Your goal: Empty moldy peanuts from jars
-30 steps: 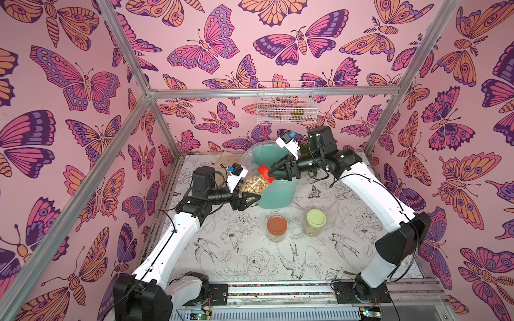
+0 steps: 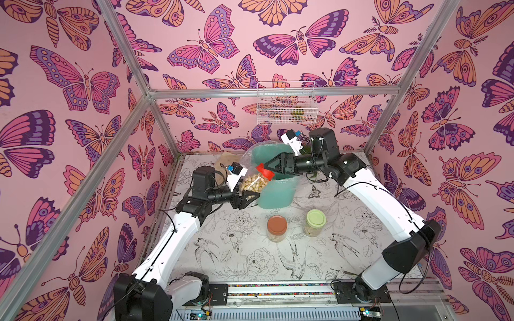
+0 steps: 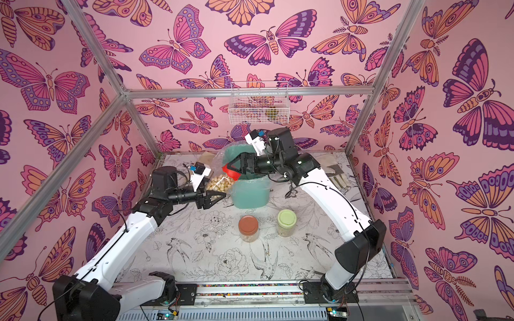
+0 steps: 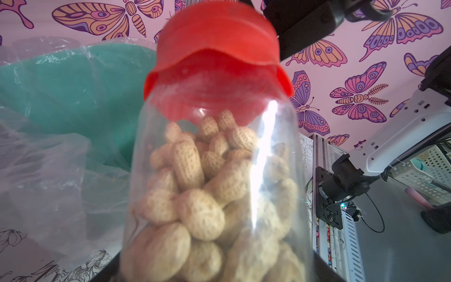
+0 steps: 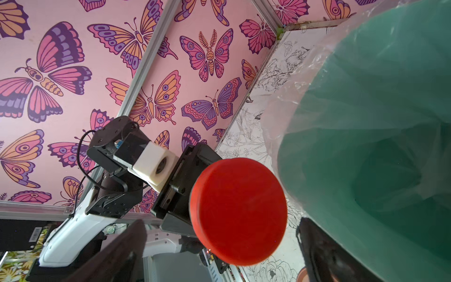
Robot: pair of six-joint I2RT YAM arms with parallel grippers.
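A clear jar of peanuts with a red lid is tilted in my left gripper, which is shut on its lower part, in front of a green bin with a plastic liner. My right gripper is beside the lid; in the right wrist view its fingers stand open either side of the lid, apparently apart from it. A jar with a brown lid and a jar with a pale green lid stand on the table.
A wire basket hangs at the back wall. Beige items lie at the back right. The front and left of the table are mostly clear.
My right gripper has moved a little left and up, around the lid. The left gripper with the jar has shifted very slightly toward the back.
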